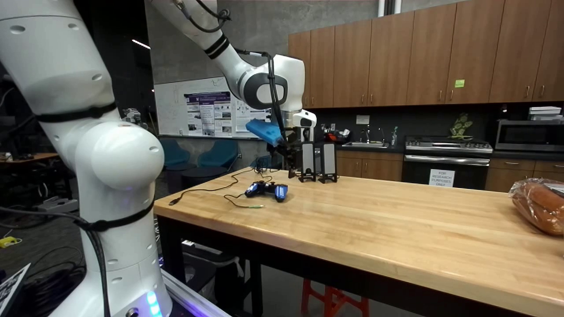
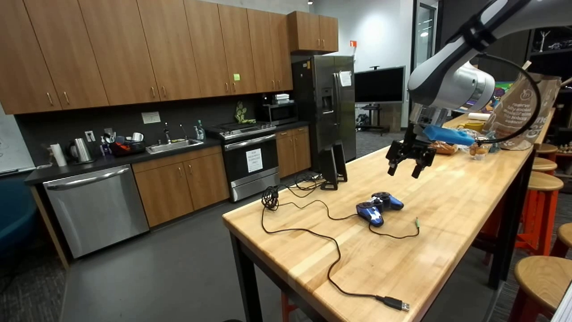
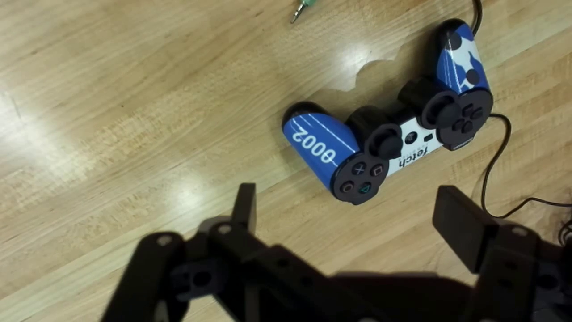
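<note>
A blue, white and black game controller (image 3: 410, 134) lies on the wooden table, its handles splayed toward the top of the wrist view. My gripper is open above the tabletop, its black fingers (image 3: 245, 206) wide apart with only bare wood showing between them. The controller is ahead of the fingertips, apart from them. In exterior view 2 the gripper (image 2: 404, 171) hangs clear of the table, over and behind the controller (image 2: 378, 207). From exterior view 1, the gripper's dark fingers are hard to make out near the speakers.
Two dark speakers (image 1: 318, 163) stand at the table's far edge, close to the arm in that view. A black USB cable (image 2: 338, 257) and a green-tipped audio plug (image 2: 417, 224) lie around the controller. Bagged buns (image 1: 540, 207) sit at the right; the table between is clear.
</note>
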